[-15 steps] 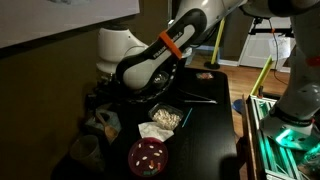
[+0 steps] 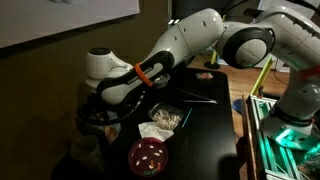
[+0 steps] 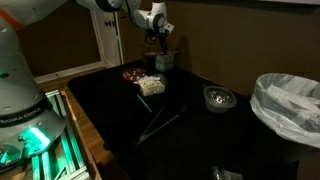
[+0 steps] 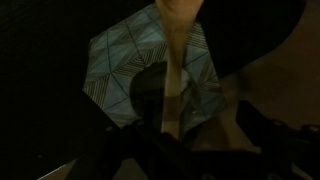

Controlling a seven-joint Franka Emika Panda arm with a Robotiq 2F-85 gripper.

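In the wrist view a light wooden utensil (image 4: 174,60), wide at the top and narrow lower down, extends over a box with a patterned side (image 4: 125,55). My gripper is low in that view, its dark fingers apart, with the utensil's narrow part near the left one. Whether they touch cannot be told in this dim light. From the second exterior view, the gripper (image 3: 161,42) is just above the box (image 3: 164,62) at the table's far end. The first exterior view shows the box (image 2: 111,130) partly hidden by the arm.
A red bowl (image 2: 148,160) with small pieces, a white cloth (image 2: 155,131), a tray of pale contents (image 2: 167,115) and a blue pen (image 2: 187,117) lie nearby. A clear bowl (image 3: 219,98) and a white-lined bin (image 3: 288,105) are farther right. Bare black table (image 3: 190,135) lies in front.
The arm has swung left and lowered toward the box at the wall side. The bowl, cloth and tray have stayed in place.
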